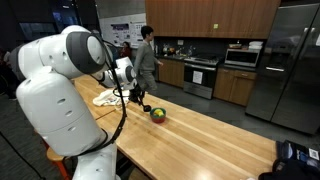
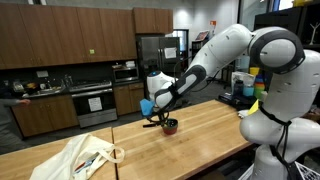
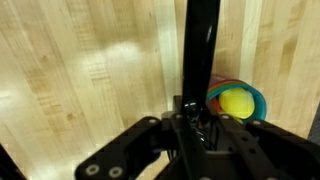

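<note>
A long black object (image 3: pixel 201 45) runs up the wrist view from between the fingers of my gripper, which is shut on it. Its exact kind is hard to tell. In exterior view 1, its dark end (image 1: pixel 147 108) shows just left of the colourful container (image 1: pixel 158 116). The wrist view shows this container (image 3: pixel 259 105) with a teal rim and a yellow round thing (image 3: pixel 236 102) inside, to the right of the gripper. Part of the container is hidden behind the gripper.
The wooden table (image 1: pixel 205 145) is broad and mostly clear to the right of the container. A pale cloth (image 2: pixel 82 155) lies on the left in exterior view 2. A person (image 1: pixel 146 60) stands beyond the table.
</note>
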